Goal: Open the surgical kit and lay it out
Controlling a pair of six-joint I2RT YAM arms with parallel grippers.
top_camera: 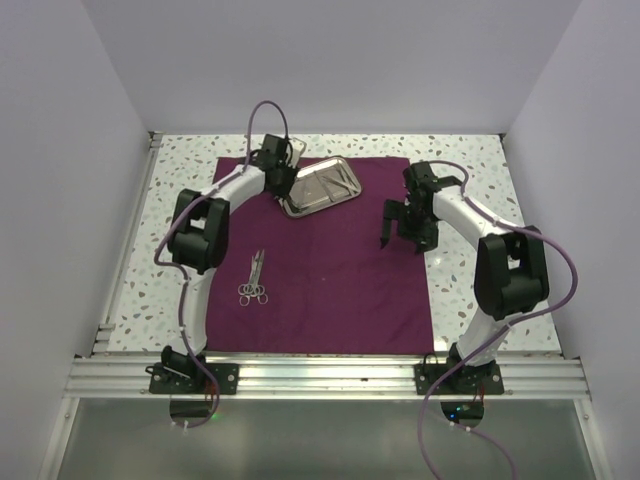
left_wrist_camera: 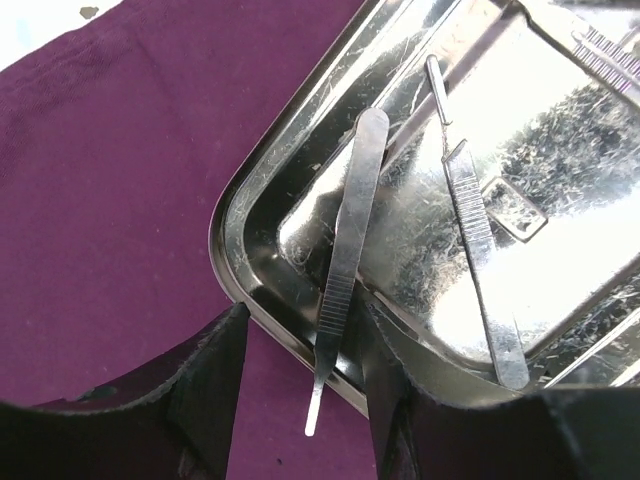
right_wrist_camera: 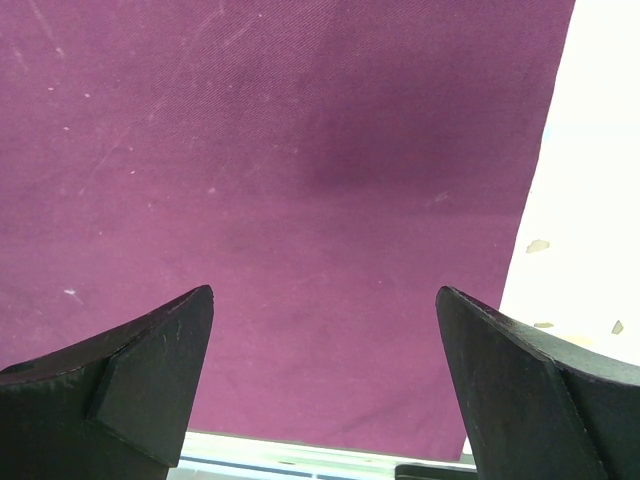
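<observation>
The metal tray [top_camera: 325, 187] sits slantwise at the back of the purple cloth [top_camera: 330, 290]. My left gripper is at its near left corner, fingers apart. Flat tweezers [left_wrist_camera: 352, 215] run between these fingers, nearer the right one, with their narrow tip reaching out past the tray rim [left_wrist_camera: 232, 225]. I see a gap on the left side; contact on the right is unclear. A scalpel handle [left_wrist_camera: 480, 260] lies farther inside the tray. Two scissor-like tools [top_camera: 253, 280] lie on the cloth at left. My right gripper stands open and empty over the cloth's right edge.
Other slim tools, including a ridged one [left_wrist_camera: 608, 55], lie in the tray, partly out of the left wrist view. The cloth's middle and front are clear. Speckled table surface [top_camera: 470, 200] shows on the right.
</observation>
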